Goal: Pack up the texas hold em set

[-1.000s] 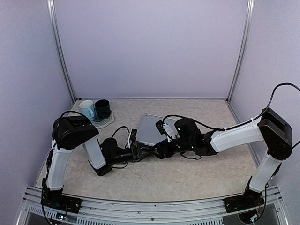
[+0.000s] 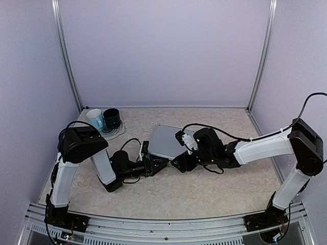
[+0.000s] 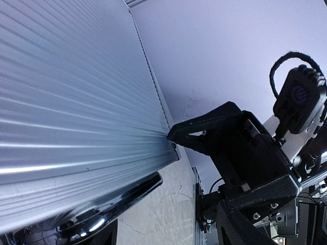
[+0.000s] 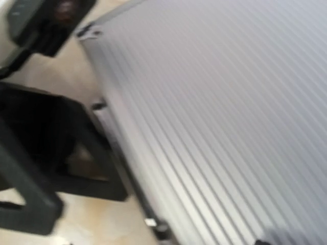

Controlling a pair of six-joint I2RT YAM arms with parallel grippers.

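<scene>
The silver ridged case lies closed on the table, its front part hidden by both arms. A shiny black handle shows below its edge in the left wrist view. My left gripper is at the case's front edge. In the right wrist view, the left gripper has one fingertip close to that edge; what is between its fingers is unclear. My right gripper is just right of it, its fingers apart and one tip against or very near the case's corner edge. No cards or chips are visible.
A light blue mug and a black mug stand on a pale plate at the back left. Bare table lies in front of the arms and at the back right.
My right gripper has shifted slightly right and toward the back, opening a small gap from the left one. The left arm, case and mugs look unmoved.
</scene>
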